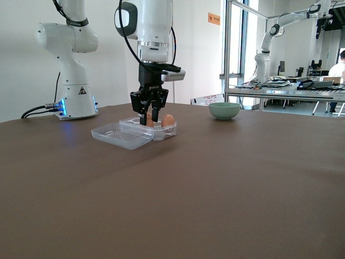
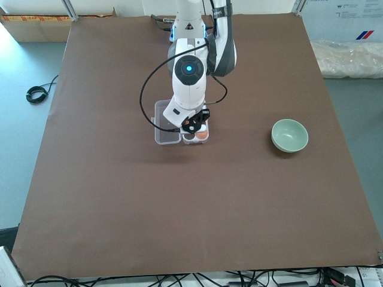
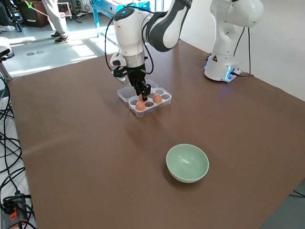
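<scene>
The robot's gripper (image 1: 149, 117) is low over a clear plastic egg box (image 1: 131, 141) with its lid lying open, its black fingers down among brown eggs. In the right view, eggs (image 3: 157, 98) sit in the white compartments, one partly hidden behind the gripper (image 3: 142, 98). Whether the fingers hold an egg I cannot tell. In the left view the gripper (image 2: 195, 125) mostly hides the box. A pale green bowl (image 2: 289, 135) stands apart on the brown table, empty.
The brown table (image 2: 191, 203) is otherwise clear, with broad free room in front of the box. The arm's white base (image 3: 218, 67) stands behind it. Cables (image 3: 9, 157) run beside the table's edge.
</scene>
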